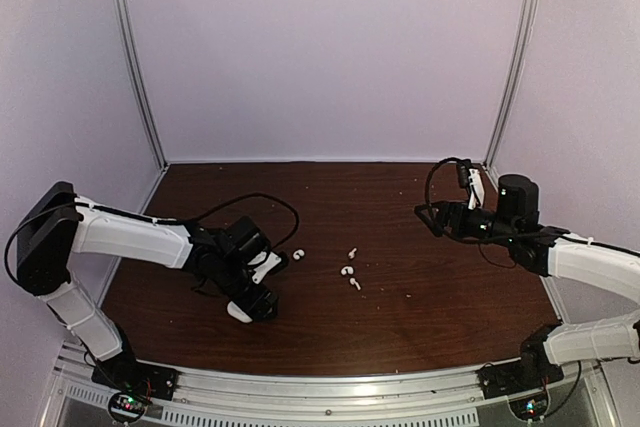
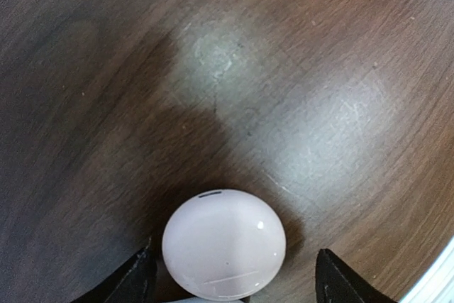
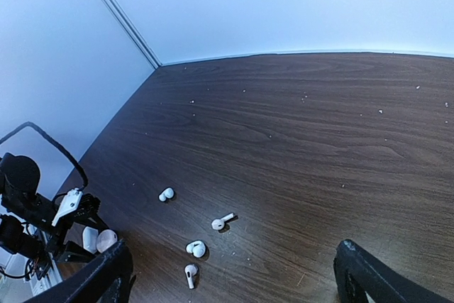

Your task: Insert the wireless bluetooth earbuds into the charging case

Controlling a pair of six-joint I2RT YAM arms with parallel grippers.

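My left gripper stands open low at the front left, its fingers either side of a round glossy pale case (image 2: 223, 239), with a white oblong case (image 1: 239, 313) beside that. In the right wrist view both cases show under the left gripper. Several white earbuds lie loose near the middle: one (image 1: 298, 255) on its own toward the left, others (image 1: 352, 252) (image 3: 196, 248) (image 3: 191, 274) grouped to its right. My right gripper (image 1: 428, 221) hangs open above the right side of the table, with nothing between its fingers.
The dark wooden table (image 1: 330, 197) is walled by pale panels at back and sides, with a metal rail (image 1: 330, 387) along the front edge. The back and right of the table are clear.
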